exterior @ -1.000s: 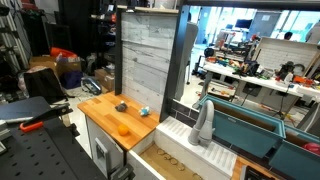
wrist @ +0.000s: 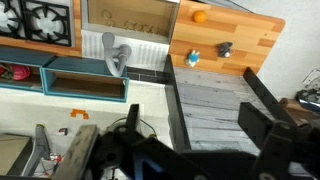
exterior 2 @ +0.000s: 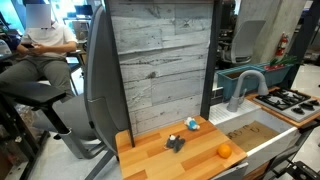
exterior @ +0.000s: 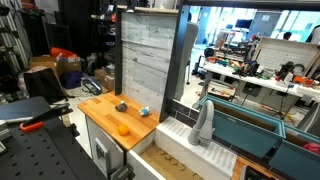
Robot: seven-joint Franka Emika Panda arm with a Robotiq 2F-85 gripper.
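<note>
My gripper shows at the bottom of the wrist view, open, its black fingers wide apart with nothing between them. It faces the toy kitchen from above and is well away from the objects. An orange ball-like fruit lies on the wooden counter. A small dark grey object and a small blue-and-white object rest farther back on the counter, near the grey plank wall. All three show at the top right of the wrist view, apart from one another. I cannot make out the gripper in the exterior views.
Beside the counter is an open wooden-bottomed sink with a grey faucet. A stove top and a teal shelf lie beyond. The plank wall rises behind the counter. Bare counter surrounds the orange.
</note>
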